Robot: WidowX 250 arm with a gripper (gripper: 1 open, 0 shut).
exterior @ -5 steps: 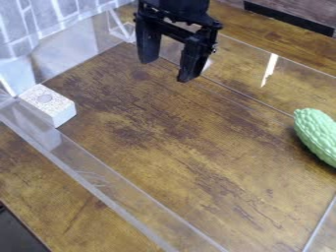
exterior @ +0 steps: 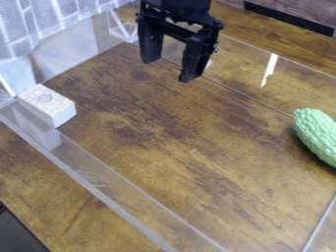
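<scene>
My black gripper (exterior: 175, 51) hangs at the top middle of the camera view, over the brown wooden surface, its fingers spread open with nothing visible between them. A white speckled block (exterior: 46, 105) lies at the left, and a bumpy pale green object (exterior: 316, 136), like a bitter melon, lies at the right edge, partly out of view. Both are well apart from the gripper.
Clear plastic walls (exterior: 118, 192) border the wooden area (exterior: 184, 148). A white, crumpled-looking backdrop (exterior: 39, 25) fills the top left. The middle of the surface is clear.
My gripper has shifted very slightly to the right since a second ago. The block and the green object have stayed where they were.
</scene>
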